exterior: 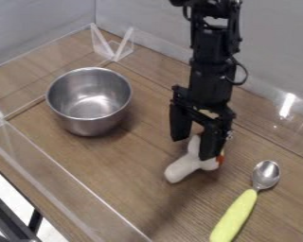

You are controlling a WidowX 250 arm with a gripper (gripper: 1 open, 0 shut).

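My black gripper [196, 134] is open, low over the table at the middle of the view, its fingers on either side of a pale, elongated soft object [185, 167] with a bit of red at its right. The object lies on the wooden table and is partly hidden by the gripper.
A steel bowl [88, 106] stands at the left. A spoon with a yellow handle [237, 213] lies at the right front. A clear V-shaped bracket [114, 45] is at the back left, near the wall. The table between bowl and front edge is clear.
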